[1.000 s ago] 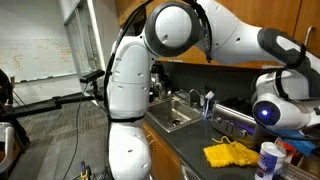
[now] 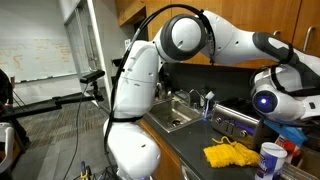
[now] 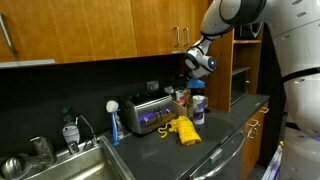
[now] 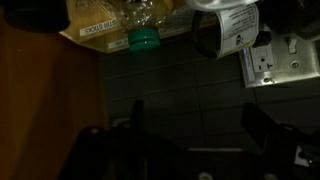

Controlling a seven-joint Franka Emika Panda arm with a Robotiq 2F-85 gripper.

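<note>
My gripper stands open in the wrist view, with dark fingers at the lower left and lower right and only a dark surface between them. In exterior view 1 its blue part (image 2: 290, 133) is at the right, above the counter's end and behind a white canister (image 2: 270, 160). The same blue part (image 3: 195, 84) shows small in exterior view 2, above the white canister (image 3: 198, 106). A crumpled yellow cloth (image 2: 230, 153) lies on the counter, left of the canister. At the top of the wrist view are a green-capped bottle (image 4: 143, 38) and a white labelled object (image 4: 238, 25).
A silver toaster (image 3: 152, 110) stands against the back wall. Red and orange items (image 2: 288, 147) sit close under the gripper. The sink (image 2: 172, 115) is farther left, with a blue-and-white brush (image 3: 116, 123) nearby. Bare dark counter (image 3: 135, 155) lies in front of the toaster.
The arm's wrist has risen slightly in exterior view 1. The cloth, canister and toaster have not moved.
</note>
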